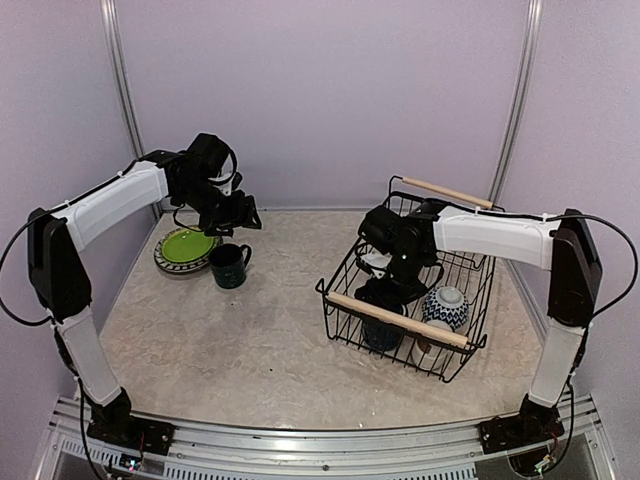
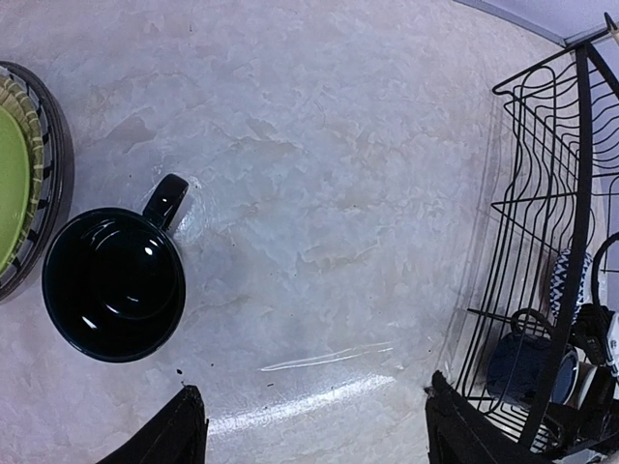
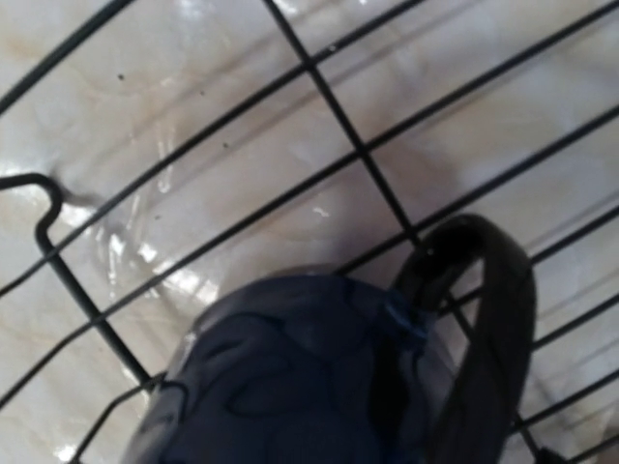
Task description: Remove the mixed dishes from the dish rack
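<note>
A wire dish rack (image 1: pixel 465 342) with wooden handles holds a dark blue mug (image 1: pixel 383 334), a patterned bowl (image 1: pixel 447 307) and a light cup (image 1: pixel 428 347). My right gripper (image 1: pixel 390 285) is down inside the rack at the blue mug; the right wrist view shows that mug (image 3: pixel 290 377) and its handle close up, the fingers mostly hidden. My left gripper hangs open above the table, near a dark green mug (image 2: pixel 113 290) that stands beside stacked plates (image 2: pixel 12 184), green on patterned.
The middle and front left of the table (image 1: pixel 260 350) are clear. Walls enclose the back and sides. The rack takes up the right part of the table.
</note>
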